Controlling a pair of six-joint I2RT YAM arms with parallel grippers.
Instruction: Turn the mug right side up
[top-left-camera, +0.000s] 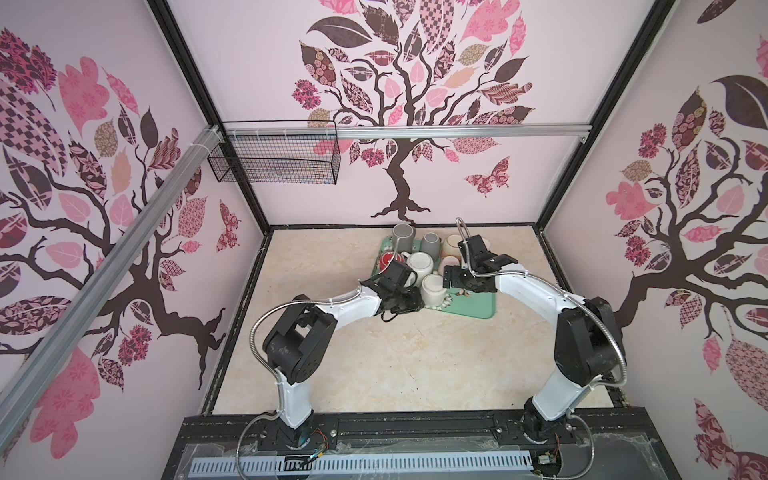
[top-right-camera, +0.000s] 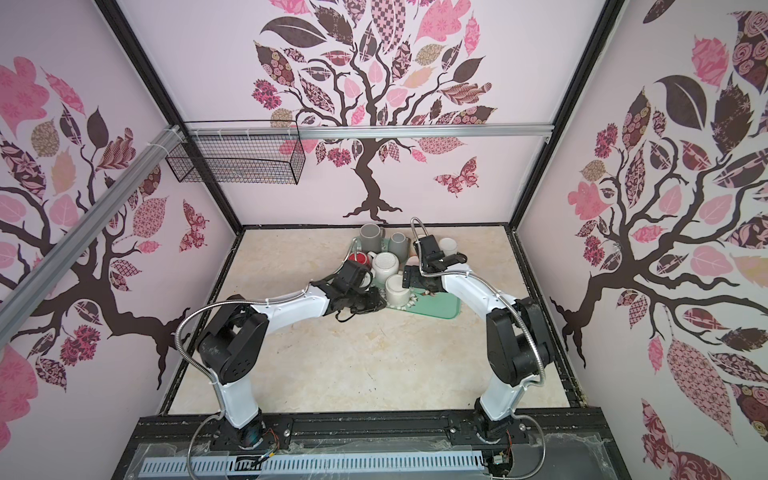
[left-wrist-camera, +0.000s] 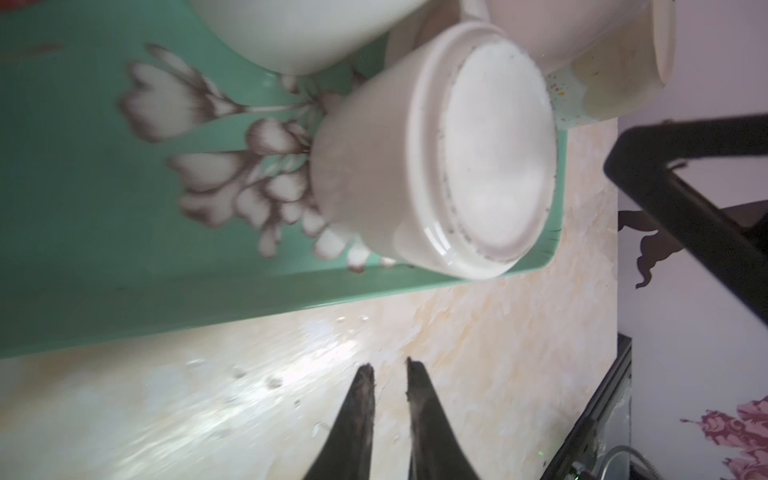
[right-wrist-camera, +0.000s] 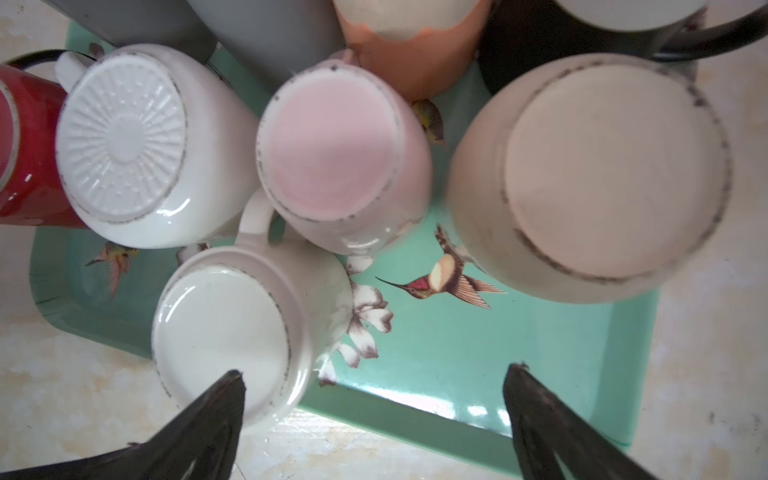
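Note:
An upside-down white mug (top-left-camera: 434, 292) (left-wrist-camera: 432, 152) (right-wrist-camera: 224, 336) stands at the front of a green tray (right-wrist-camera: 480, 360), handle toward the back. My left gripper is just left of and in front of it, over the table beside the tray's edge; its fingers are narrowly apart with nothing seen between them. My right gripper is open above the tray, over that mug's right side and a bare patch, nothing held.
More upturned mugs crowd the tray: white (right-wrist-camera: 128, 152), pink (right-wrist-camera: 336, 144), beige (right-wrist-camera: 608, 176), red (right-wrist-camera: 32, 160) and several behind. The table's front is clear. A wire basket (top-left-camera: 276, 160) hangs at back left.

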